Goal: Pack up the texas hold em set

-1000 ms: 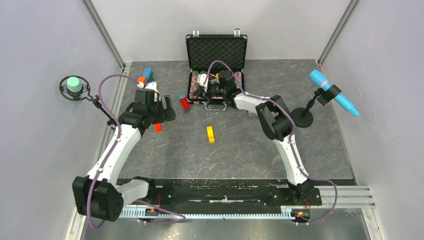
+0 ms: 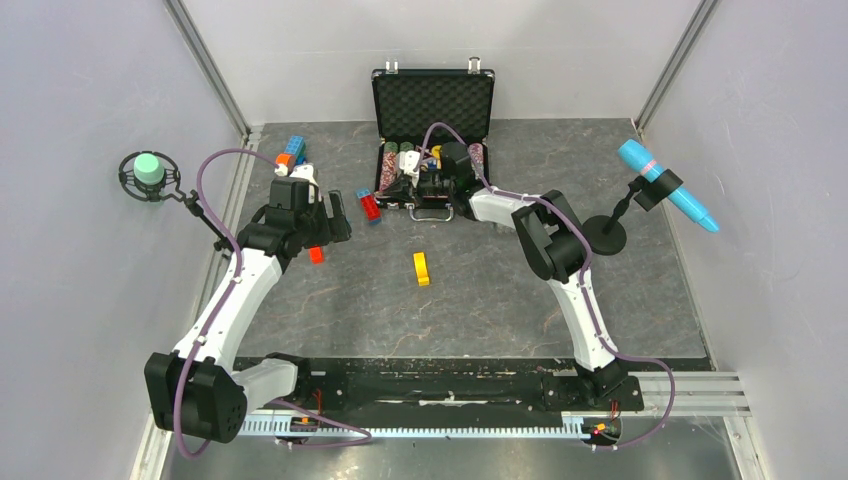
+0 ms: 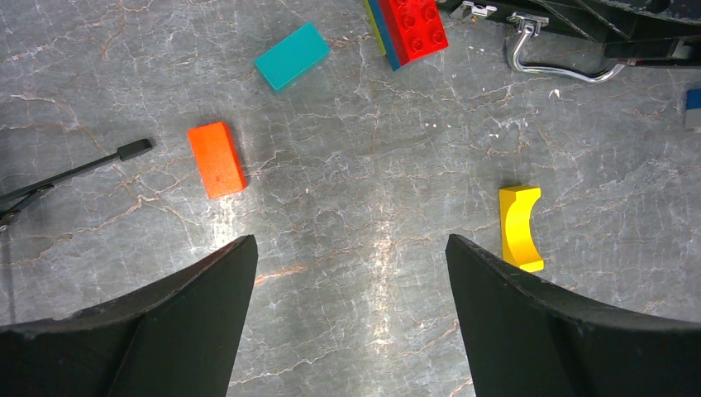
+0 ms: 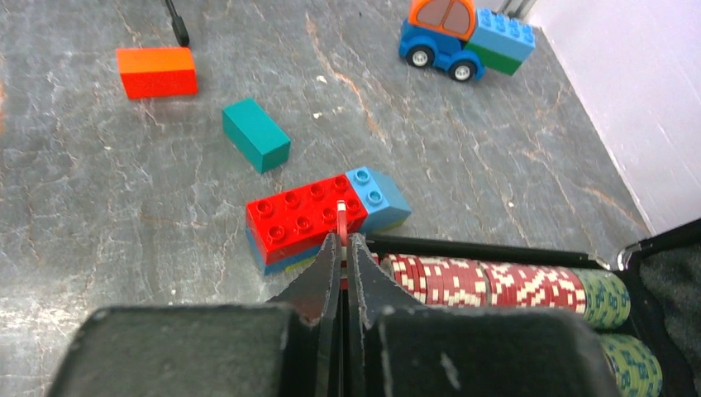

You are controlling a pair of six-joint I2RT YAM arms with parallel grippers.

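Note:
In the top view the black chip case [image 2: 433, 105] stands with its lid raised at the back of the table. Rows of red and green chips [image 2: 389, 172] lie in its left side. My right gripper [image 2: 389, 193] is over the case's front left part. The right wrist view shows its fingers shut with a thin red-and-white piece [image 4: 341, 219] edge-on at the tips; whether chip or card I cannot tell. Chip rolls [image 4: 446, 281] lie beside it in the case. My left gripper [image 2: 331, 220] hangs open over the table's left part, nothing between its fingers.
Left of the case lie a red-and-blue block [image 2: 369, 206], a teal block [image 3: 292, 56] and an orange block [image 3: 216, 160]. A toy car [image 4: 463, 37] stands behind them. A yellow arch [image 2: 421, 268] lies mid-table; the front right is clear.
My right gripper has shifted slightly over the case and its wrist has turned a little. The left arm, the case and the blocks stay where they were.

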